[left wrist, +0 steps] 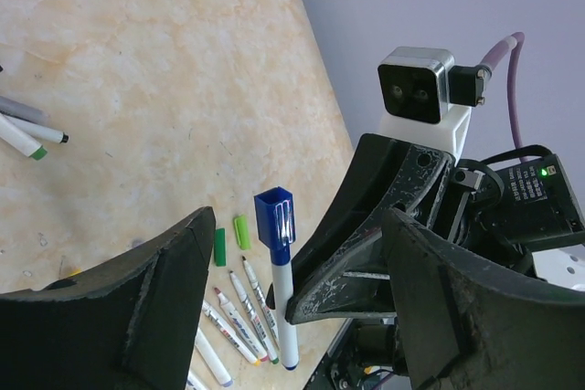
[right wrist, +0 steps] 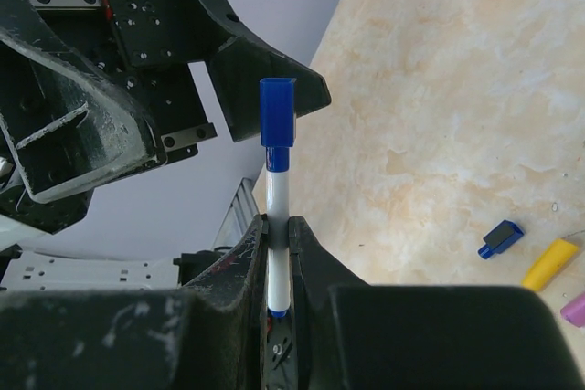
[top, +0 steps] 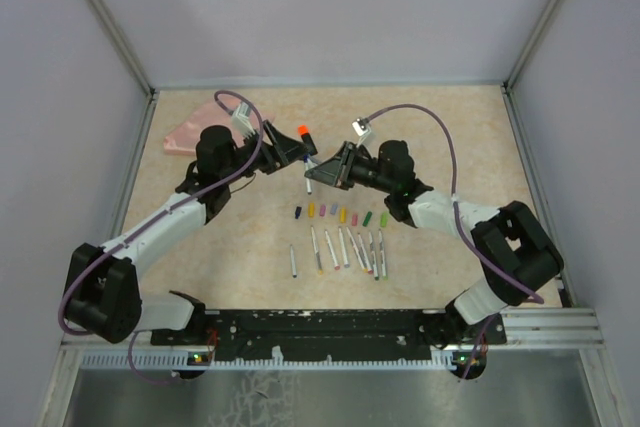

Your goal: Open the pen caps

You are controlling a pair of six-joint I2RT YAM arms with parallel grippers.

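My right gripper is shut on a white pen (right wrist: 278,198) held upright, blue cap (right wrist: 277,114) on top. In the left wrist view the same blue cap (left wrist: 275,218) stands between the two spread fingers of my left gripper, apart from both. My left gripper is open. From above, the grippers meet near the table's middle: the left (top: 299,151) at the cap end, the right (top: 314,173) on the barrel. Cap and pen are still joined.
Several pens (top: 345,247) lie in a row in front, with a row of loose caps (top: 343,215) behind them. An orange-and-black marker (top: 306,137) lies behind the grippers. A pink cloth (top: 190,137) is at the back left. The table's right side is clear.
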